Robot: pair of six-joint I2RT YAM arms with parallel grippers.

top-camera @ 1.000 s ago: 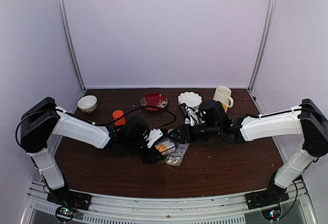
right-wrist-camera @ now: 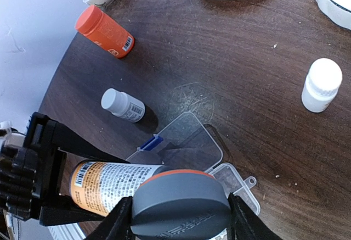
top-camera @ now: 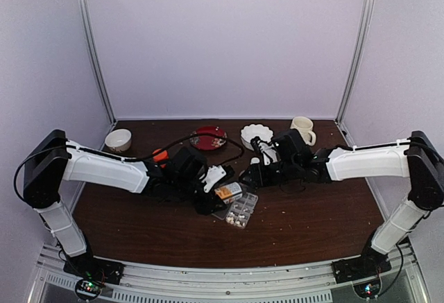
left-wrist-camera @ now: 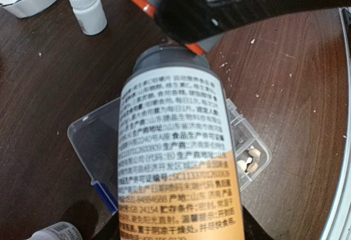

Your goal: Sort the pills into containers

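A white-and-orange labelled bottle [left-wrist-camera: 175, 157] stands tall in the left wrist view, its dark neck uppermost. My left gripper [top-camera: 214, 199] is shut around the bottle's body, over the pill box. A grey cap with an orange rim [right-wrist-camera: 181, 207] is between the fingers of my right gripper [top-camera: 248, 177], which is shut on it. In the left wrist view the cap is tilted and close above the neck, apparently apart from it. The clear pill box [top-camera: 241, 211] lies with its lid open; a few pale pills [left-wrist-camera: 252, 160] show in one compartment. The bottle's mouth is hidden.
A white pill bottle [left-wrist-camera: 89, 9] stands beyond the box; another, labelled [right-wrist-camera: 124, 105], and an orange bottle [right-wrist-camera: 105, 31] are to the left. A bowl [top-camera: 118, 140], red plate [top-camera: 208, 138], scalloped dish [top-camera: 256, 133] and mug [top-camera: 304, 128] line the back. The front table is clear.
My right gripper has gone rightward off the bottle's top in the top view. My left gripper and bottle have shifted a little right.
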